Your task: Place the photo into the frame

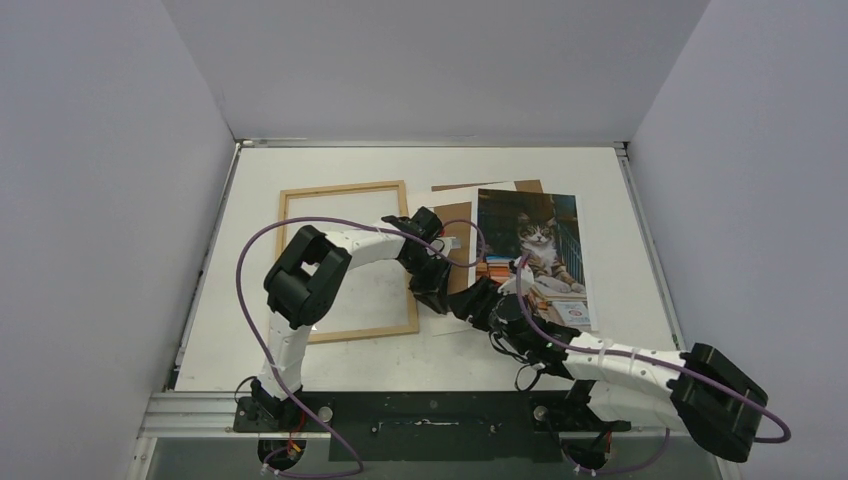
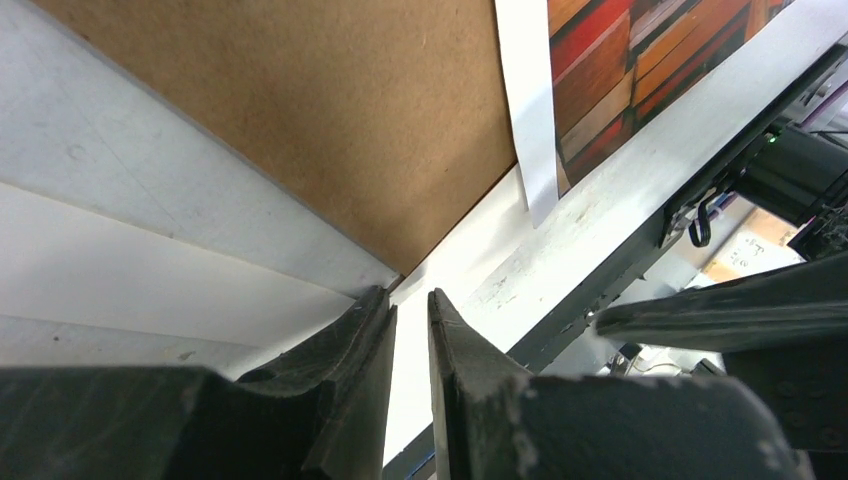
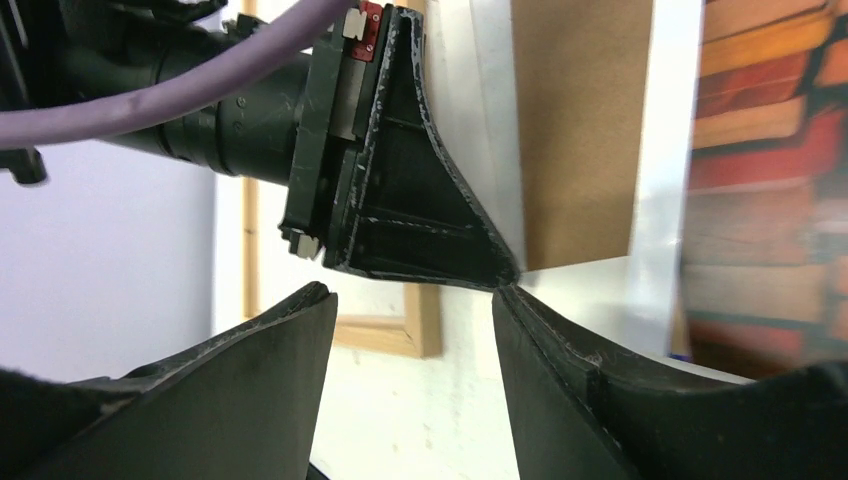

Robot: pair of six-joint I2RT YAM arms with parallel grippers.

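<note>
The wooden frame (image 1: 348,334) lies at the left of the table. The cat photo (image 1: 540,230) lies at the right, over brown boards and white sheets, its orange book area also showing in the right wrist view. My left gripper is shut at the lower edge of the brown board (image 2: 300,100) and pale sheets left of the photo, apparently pinching their edge, though exactly what is hidden. My right gripper is open just beside the left one, low by the same stack; nothing shows clearly between its fingers.
The white table (image 1: 240,360) has free margins around the frame and at the back. Grey walls stand on three sides. The two grippers are very close together, with purple cables looping over both arms.
</note>
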